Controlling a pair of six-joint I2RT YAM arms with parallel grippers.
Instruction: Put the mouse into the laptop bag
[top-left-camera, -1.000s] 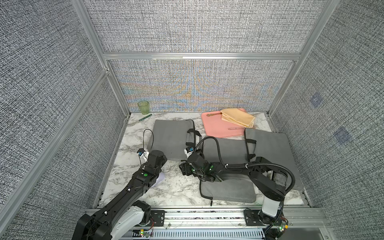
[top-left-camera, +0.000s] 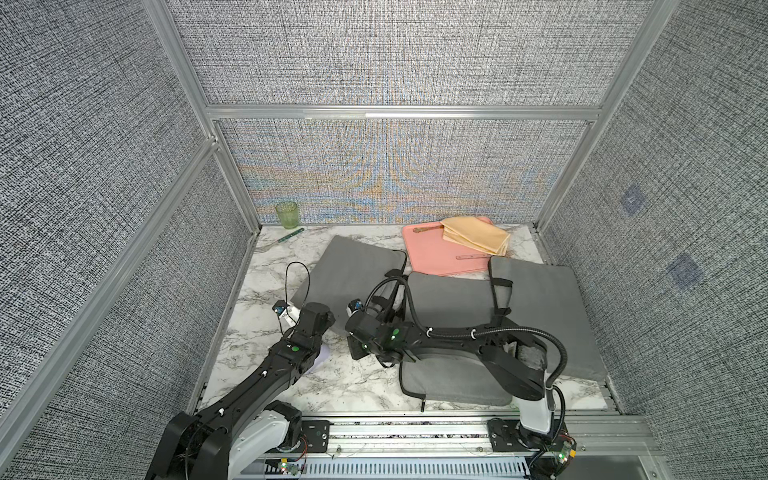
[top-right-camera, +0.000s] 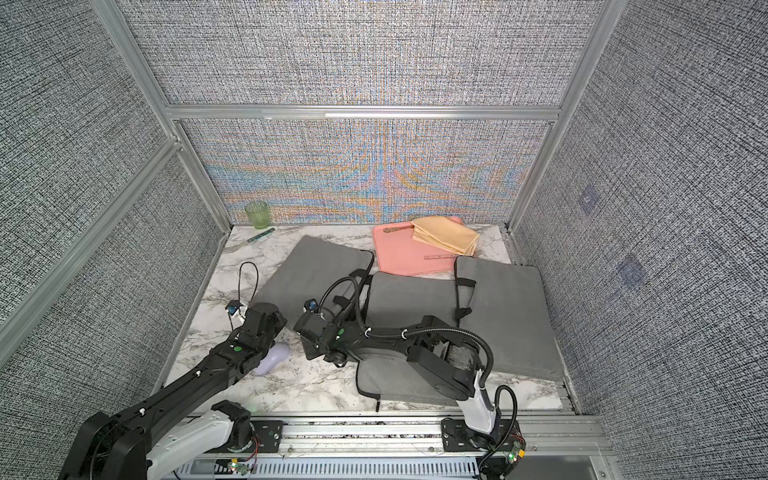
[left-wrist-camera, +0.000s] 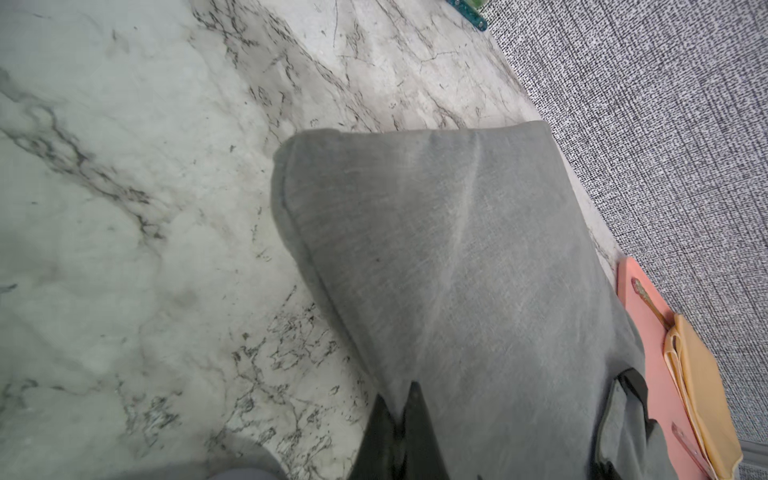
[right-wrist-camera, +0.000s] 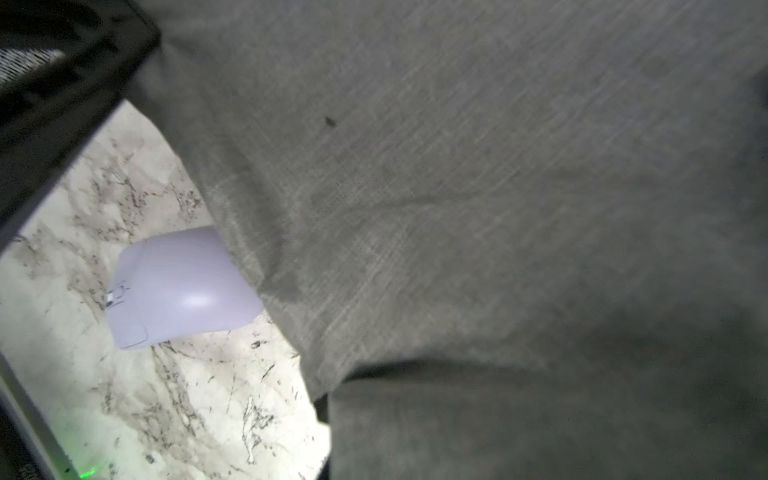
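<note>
The lilac mouse lies on the marble table, partly under the left arm. In the right wrist view the mouse shows past a grey cloth edge. The left grey laptop bag lies turned askew, handles to the right. Its grey fabric fills most of the right wrist view. My left gripper is shut, its tips pinching the bag's side edge. My right gripper stands at the bag's near end, shut; its fingertips are hidden, so what they touch cannot be told.
More grey bags cover the middle and right. A pink board bearing a yellow cloth lies at the back. A green glass and a fork with a teal handle occupy the back left. The front left table is bare except for the lilac mouse.
My right gripper has moved left. The left bag has turned clockwise, its near end swinging left toward the left gripper. The left arm and mouse have hardly moved.
</note>
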